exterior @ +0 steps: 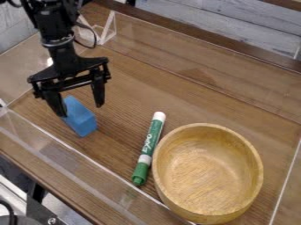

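My black gripper (pixel 74 93) hangs open over a blue block (pixel 79 119) at the left of the wooden table, its two fingers spread apart just above the block's upper part. A green and white marker (pixel 148 149) lies in front of me at the centre, beside a round wooden bowl (pixel 209 175) at the lower right.
A clear low edge runs round the table (pixel 200 88). The back of the table is empty. Dark cables sit outside the table at the lower left.
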